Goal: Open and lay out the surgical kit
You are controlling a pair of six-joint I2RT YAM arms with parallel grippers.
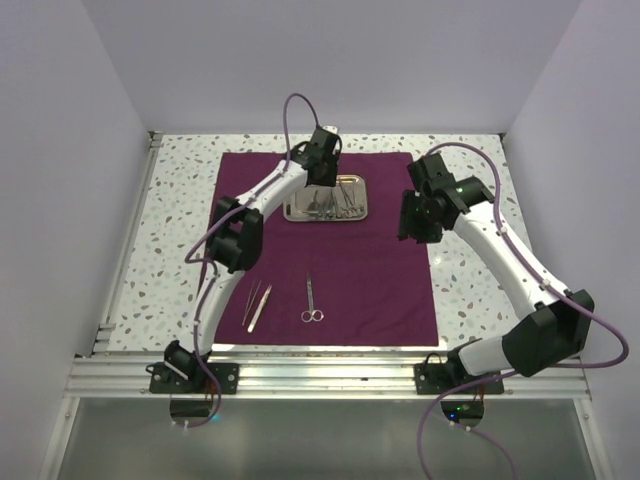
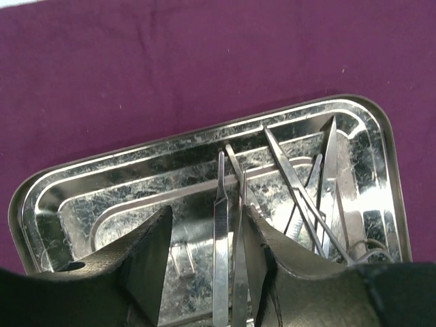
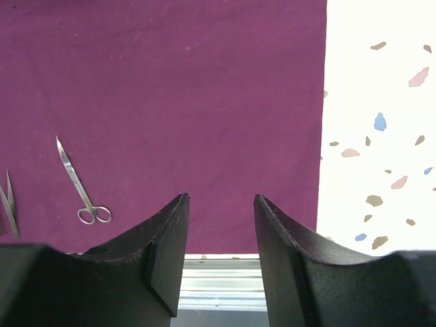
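Note:
The steel tray (image 1: 300,214) of instruments lies on the purple cloth (image 1: 370,270) at the back. My left gripper (image 1: 320,178) is over it; in the left wrist view its open fingers (image 2: 143,266) are just short of a slim steel instrument (image 2: 220,272), with more instruments and scissors bunched on the right side. My right gripper (image 1: 420,225) hangs open over the cloth's right side. Scissors (image 1: 310,300) lie at the front middle of the cloth, with tweezers (image 1: 250,305) and a slim pale instrument (image 1: 260,308) to their left.
The cloth's middle and front right are bare. A speckled table top (image 1: 140,250) borders the cloth. Both arms reach in from the front edge, left and right.

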